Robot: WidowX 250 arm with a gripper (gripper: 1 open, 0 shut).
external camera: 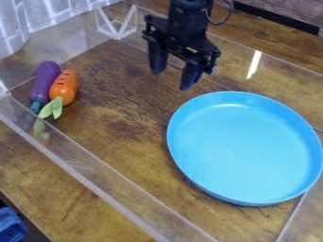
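My dark gripper (177,59) hangs over the wooden surface at the top centre, above and left of a large blue plate (243,146). Its two fingers point down, apart, with nothing visible between them. A purple eggplant (44,80) and an orange carrot (63,87) with pale green leaves lie side by side at the left.
Clear plastic walls (106,189) run along the near left of the surface. A blue object (8,225) shows at the bottom-left corner. The middle of the wooden surface is bare.
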